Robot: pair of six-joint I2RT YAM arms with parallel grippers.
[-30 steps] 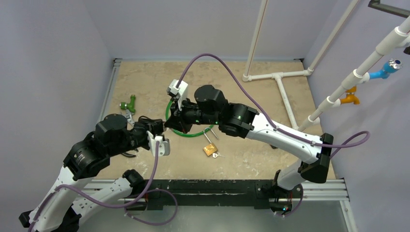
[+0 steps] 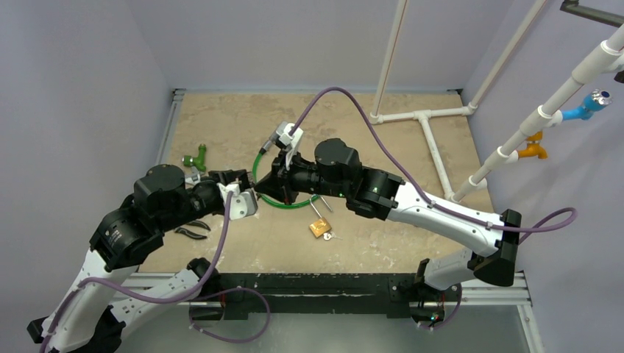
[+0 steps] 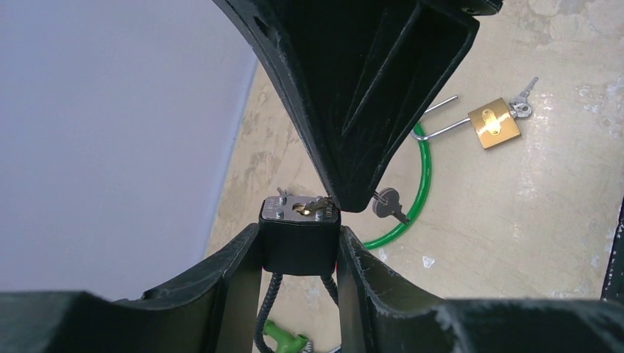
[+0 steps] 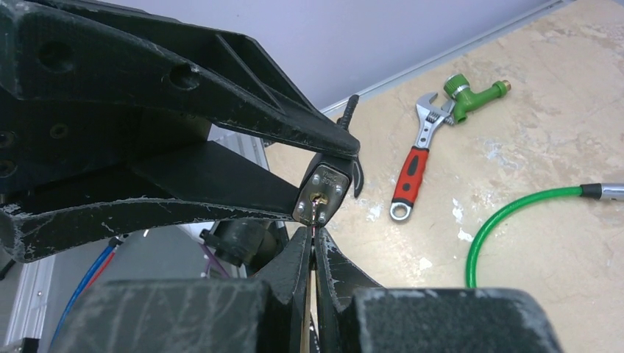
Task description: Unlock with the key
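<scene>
My left gripper is shut on a black-bodied lock [image 3: 298, 243], its steel keyhole face [image 4: 327, 187] turned toward my right gripper. The right one is shut at the keyhole, on a thin key whose shank shows in the right wrist view between fingertips and lock. In the left wrist view a dark-headed key [image 3: 386, 202] hangs just beside the lock. Both grippers meet near the middle of the top view, largely hidden by their housings.
On the board lie a brass padlock [image 2: 319, 227] with keys, a green hose [image 4: 486, 232], an adjustable wrench [image 4: 410, 176], pliers [image 2: 190, 234] and a green fitting [image 4: 478, 98]. White pipes [image 2: 434, 151] run along the right. The front middle board is fairly clear.
In the top view both arms have shifted slightly: the right one rightward, its wrist housing turning, the left one a little about the meeting point. The objects on the board are unmoved.
</scene>
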